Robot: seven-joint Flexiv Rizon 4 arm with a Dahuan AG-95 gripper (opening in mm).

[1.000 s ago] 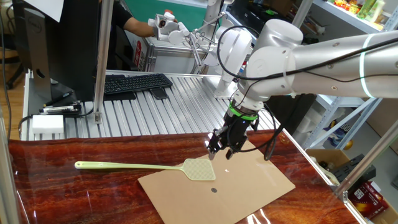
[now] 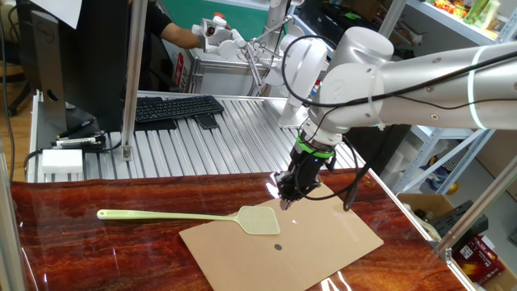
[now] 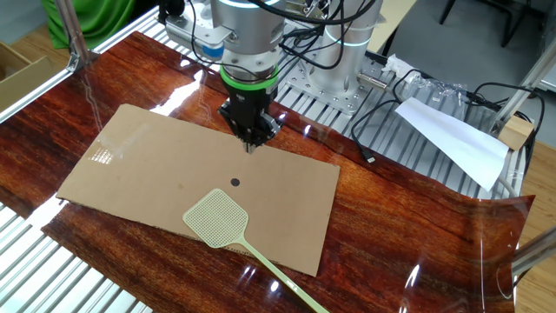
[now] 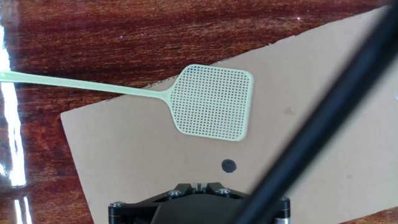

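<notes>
A pale green fly swatter (image 2: 258, 220) lies flat, its mesh head resting on a brown cardboard sheet (image 2: 311, 242) and its long handle reaching out over the wood-grain surface. On the bare cardboard close to the head is a small dark round spot (image 4: 229, 165). My gripper (image 2: 285, 204) hangs above the cardboard, fingers pointing down, apart from the swatter. In the wrist view the fingertips of the gripper meet at the bottom edge, shut, with nothing visible between them. The second exterior view shows the gripper (image 3: 249, 148) on the arm's side of the dark spot.
The glossy wood-grain surface (image 3: 408, 230) is clear around the cardboard except for the swatter's handle. Behind it, a keyboard (image 2: 179, 108) and a white box (image 2: 62, 161) sit on the slatted metal table. A white paper sheet (image 3: 453, 135) lies near the robot base. A black cable crosses the wrist view.
One second ago the fingers stood apart; now they have come together. The arm has barely moved, and the swatter and cardboard lie as before.
</notes>
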